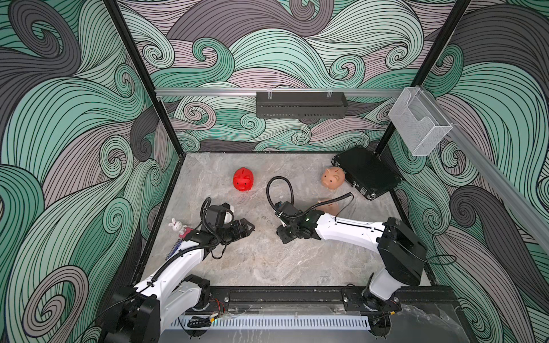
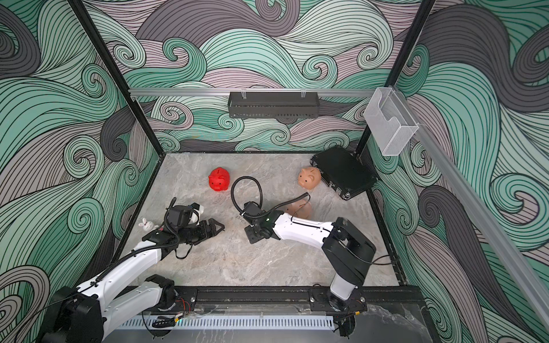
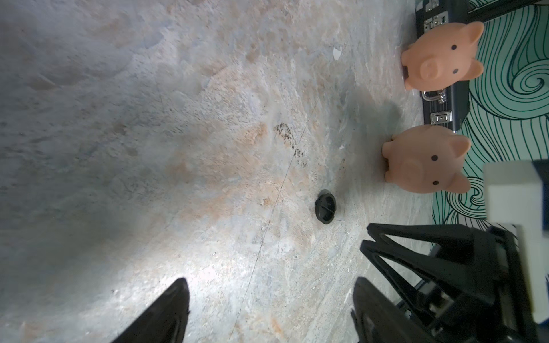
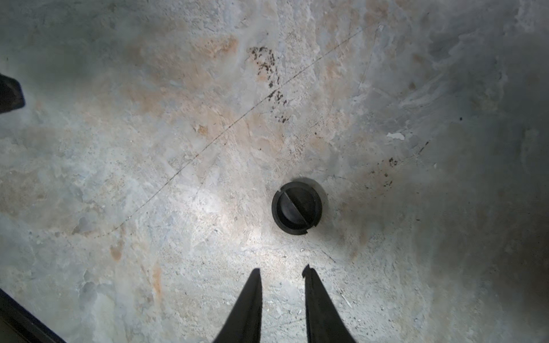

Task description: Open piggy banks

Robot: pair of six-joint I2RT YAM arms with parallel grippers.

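Note:
A red piggy bank (image 1: 243, 179) stands at the back centre-left. Two pink piggy banks stand on the right, one (image 3: 441, 56) by the black case and one (image 3: 426, 159) nearer the front, partly hidden by my right arm in the top views. A round black plug (image 4: 296, 207) lies flat on the table, under my right gripper, whose fingers are apart with nothing between them. My left gripper (image 1: 246, 227) is at centre-left, also parted and empty, over bare table in the left wrist view.
A black case (image 1: 366, 171) lies at the back right. A small white rabbit figure (image 2: 147, 225) is at the left edge beside the left arm. The table's back middle is clear.

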